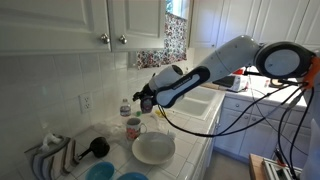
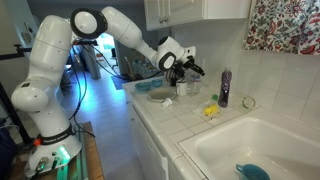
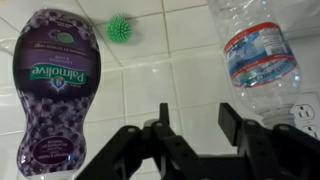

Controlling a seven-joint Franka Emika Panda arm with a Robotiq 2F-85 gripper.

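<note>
My gripper is open, with only tiled surface showing between its fingers. In the wrist view a purple Palmolive bottle is on the left, and a clear water bottle with a red-and-blue label is on the right, both apart from the fingers. A small green spiky ball appears near the top. From the second exterior side, the gripper hangs above the counter, left of the dark purple bottle. In exterior view 1 the water bottle stands near the wall.
A white bowl and a mug sit on the counter. A small black saucepan and a rack are by the wall. The sink is beside a clear stretch of tiled counter.
</note>
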